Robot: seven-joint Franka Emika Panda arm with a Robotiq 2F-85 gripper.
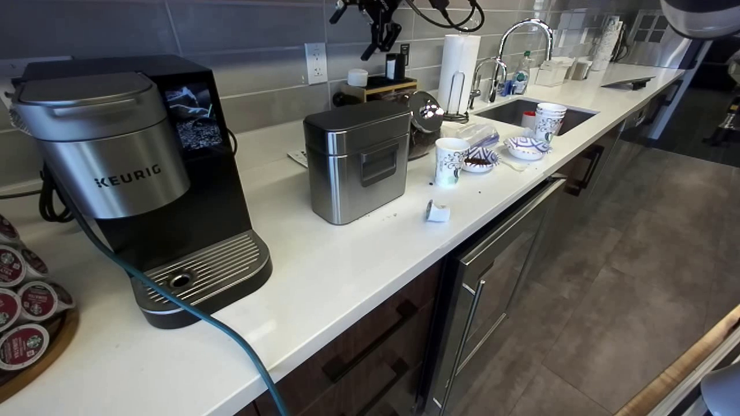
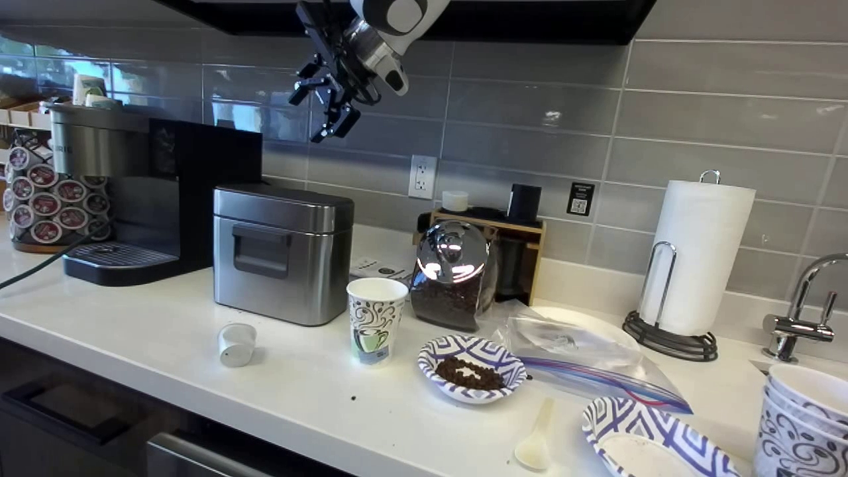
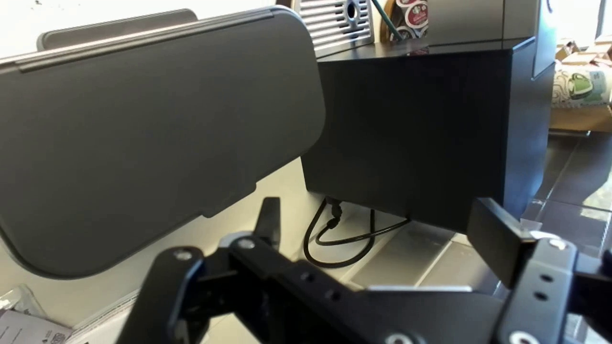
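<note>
High above the counter, in front of the tiled wall, my gripper (image 2: 311, 116) hangs open and empty. In the wrist view its two fingers (image 3: 497, 241) stand wide apart, with only the background between them. The steel canister (image 2: 274, 254) with a dark lid is below it, lid closed. Left of the canister stands the Keurig coffee maker (image 1: 132, 152); its drip tray is empty. A white pod-like cup (image 2: 236, 344) lies on its side near the counter's front edge. To its right a patterned paper cup (image 2: 375, 322) stands upright.
A bowl of coffee beans (image 2: 472, 368), a second patterned bowl (image 2: 648, 445), a spoon (image 2: 534, 446) and a plastic bag (image 2: 572, 350) crowd the right side. A glass jar (image 2: 449, 278) and paper towels (image 2: 703, 254) stand behind. A teal cable (image 1: 208, 319) crosses the drip tray.
</note>
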